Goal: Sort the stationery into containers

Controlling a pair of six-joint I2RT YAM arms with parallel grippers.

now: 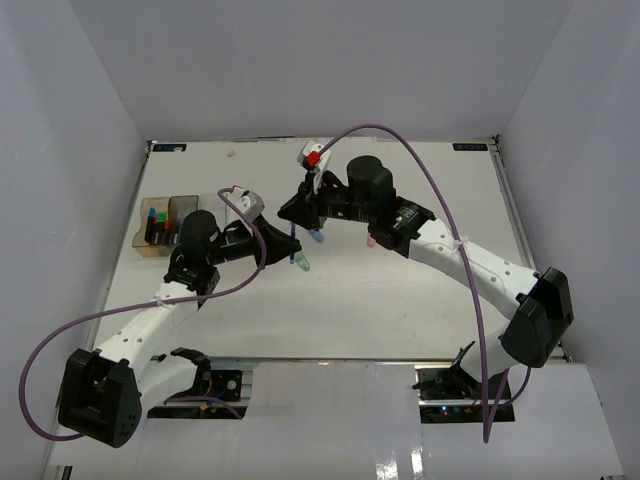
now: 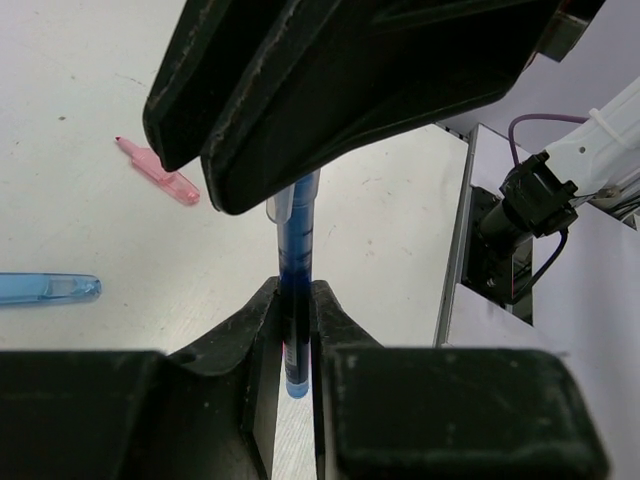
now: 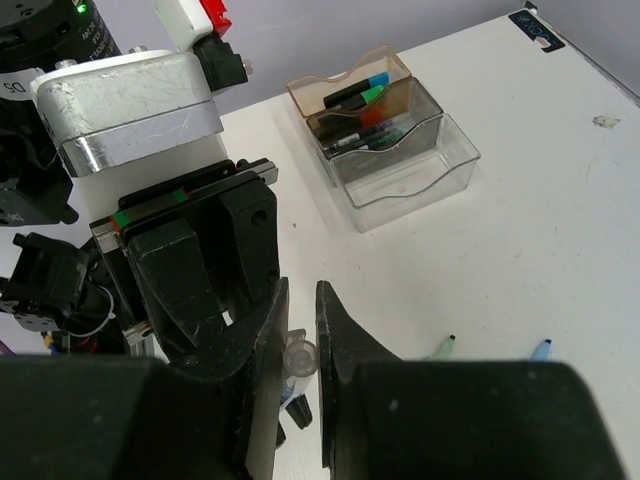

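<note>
My left gripper (image 1: 290, 245) is shut on an upright blue pen (image 2: 296, 235), near the middle of the table. Above it, my right gripper (image 1: 290, 212) is shut at the upper end of the same pen; the two grippers nearly meet. On the table lie a pink highlighter (image 2: 160, 172), a blue one (image 2: 45, 288) and a green one (image 1: 302, 260). The clear organizer (image 3: 405, 180) at the left of the table holds several pens and markers in its left compartments; its right compartment looks empty.
The table (image 1: 440, 300) is clear at its right and front. Both arms reach over its middle, and purple cables loop above them.
</note>
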